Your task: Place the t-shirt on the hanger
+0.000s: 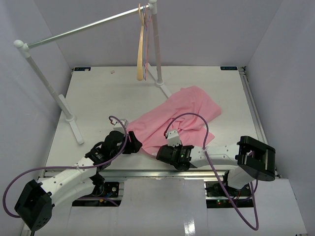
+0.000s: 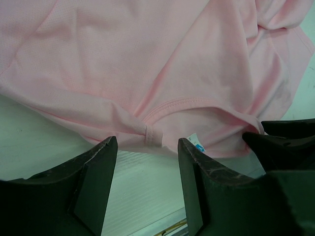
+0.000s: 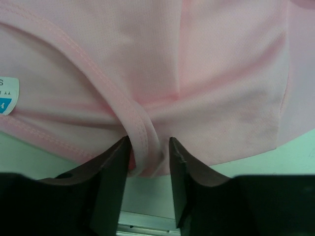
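A pink T-shirt (image 1: pixel 187 108) lies spread and creased on the white table, its folded neckline band (image 3: pixel 98 78) and a label (image 3: pixel 6 96) showing in the right wrist view. My left gripper is open above the shirt's near left edge, a strip of the neckline band showing between its fingers. My right gripper is at the shirt's near edge, fingers apart around a folded strip of the band; whether they grip it is unclear. Hangers (image 1: pixel 140 59), one wooden and others thinner, hang from the rail.
A white rack with a metal rail (image 1: pixel 88 23) stands over the table's left and back. Bare table (image 1: pixel 98 93) is left of the shirt and at the far right. A metal edge runs along the front.
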